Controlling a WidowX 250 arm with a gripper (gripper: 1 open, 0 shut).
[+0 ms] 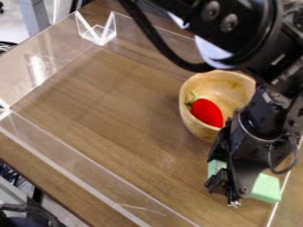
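Note:
My black gripper (233, 182) is low at the right of the camera view, down at a mint-green block (265, 187) on the wooden table and shut on it; the fingers hide part of the block. A wooden bowl (201, 86) sits behind the gripper, holding a red strawberry-like object (207, 112) with a green top. The arm covers the bowl's right side.
The wooden table (106, 106) is clear to the left of the bowl. Clear plastic edging (35, 71) runs along its sides, with a clear bracket (97, 28) at the far left corner.

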